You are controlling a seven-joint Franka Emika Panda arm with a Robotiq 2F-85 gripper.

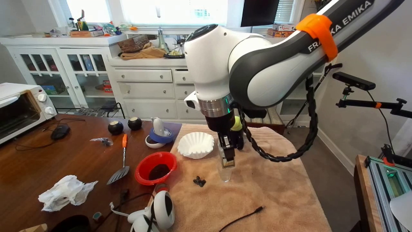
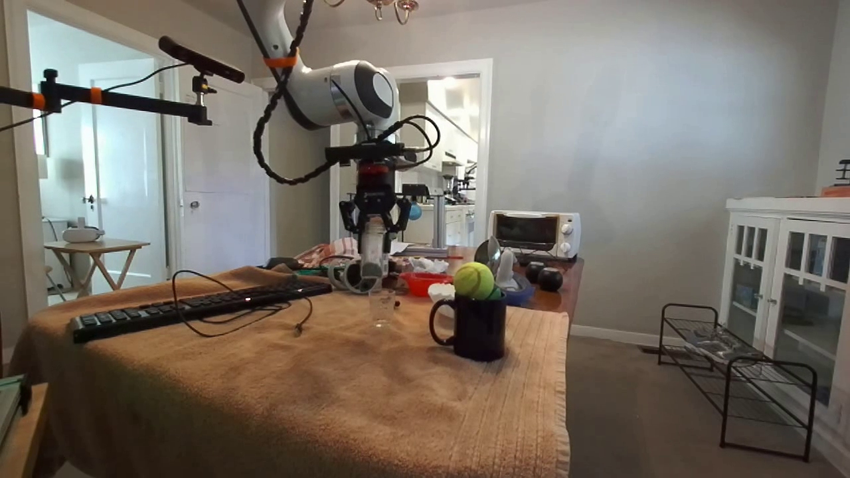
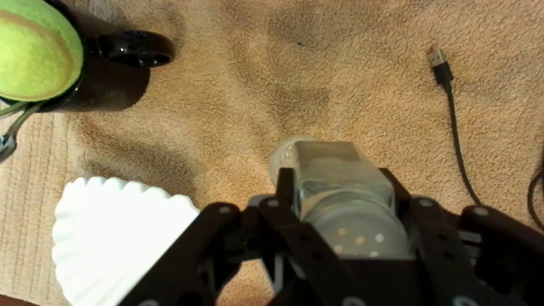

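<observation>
My gripper is shut on a clear bottle with a pale, holed cap, seen from above in the wrist view. In exterior view 1 the bottle leans slightly beneath the dark fingers. A small clear glass stands on the towel below the bottle's lower end. The wrist view shows only part of that glass, the bottle covering the rest. Whether bottle and glass touch, I cannot tell.
A black mug with a tennis ball and a white fluted bowl stand near the glass. Small dark pieces lie beside it. A red bowl and a keyboard are farther off. Cluttered towel and table surround them.
</observation>
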